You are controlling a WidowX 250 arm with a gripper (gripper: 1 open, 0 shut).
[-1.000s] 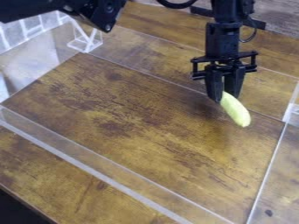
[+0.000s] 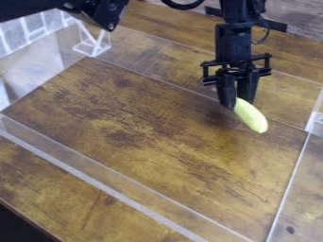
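Note:
The black gripper [image 2: 237,93] points down at the right side of the wooden surface, its tips at the upper end of an elongated pale yellow-green object [image 2: 251,117]. That object lies or hangs at a slant, its lower end toward the front right. Whether the fingers are closed on it or just around it is unclear.
The wooden surface [image 2: 127,142] is bare in the middle and left, bordered by clear plastic walls. A white rack-like plastic structure [image 2: 94,43] stands at the upper left. A dark cable arcs over the top.
The gripper has shifted slightly left, and the pale object's lower end sits slightly higher in the view than before.

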